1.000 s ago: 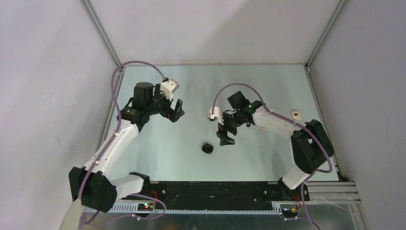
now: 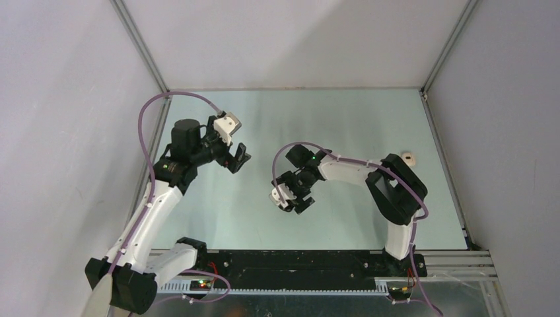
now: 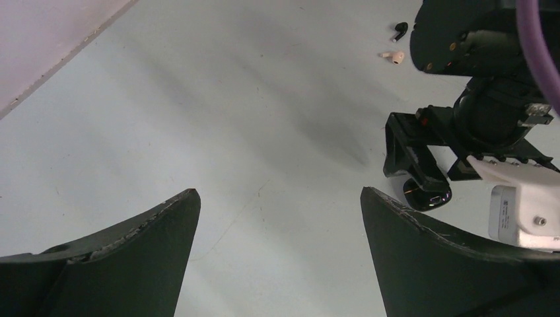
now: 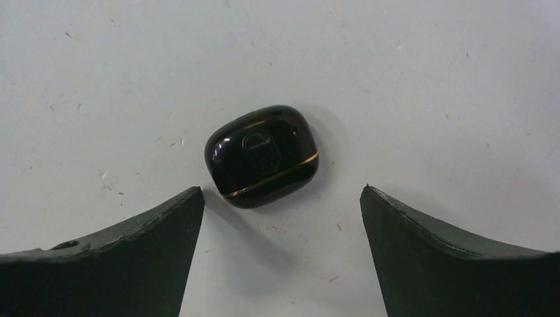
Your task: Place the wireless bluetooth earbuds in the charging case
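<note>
A glossy black charging case (image 4: 261,158) with a gold seam, its lid shut, lies on the table ahead of my right gripper. That gripper's fingers (image 4: 125,251) stand apart with bare table between them, and the case is just beyond their tips. In the left wrist view the case (image 3: 428,195) shows beneath the right gripper's fingers. My left gripper (image 2: 241,158) hangs open and empty over the left part of the table. Two earbuds lie in the left wrist view: a black earbud (image 3: 401,30) and, close by, a white earbud (image 3: 395,57).
A small pale case-like object (image 2: 408,158) sits near the table's right edge, beyond the right arm's elbow. The table's far part (image 2: 297,112) and the stretch between the two grippers are clear.
My right gripper has moved left and toward the front, and now covers the black case from above. The left arm shifted slightly left. The case appears unmoved.
</note>
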